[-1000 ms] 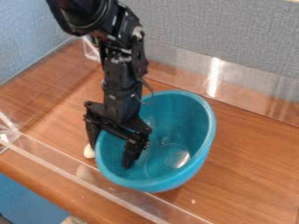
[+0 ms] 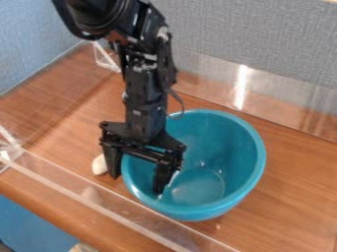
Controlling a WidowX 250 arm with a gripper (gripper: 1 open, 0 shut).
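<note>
My black gripper (image 2: 137, 157) is over the left part of a large teal bowl (image 2: 230, 200), its fingers reaching down at the bowl's left side and partly inside it, open. Whether they touch the rim is hard to tell. A small white object (image 2: 101, 163) lies on the wooden surface just left of the bowl, partly hidden by the gripper.
The wooden surface (image 2: 293, 177) is clear to the right of the bowl and at the far left. Clear plastic edging runs along the front left and the back, with a grey wall behind. A blue area lies beyond the front left edge.
The bowl has moved to the right and sits more level. My gripper has shifted slightly, and more of the white object shows beside it.
</note>
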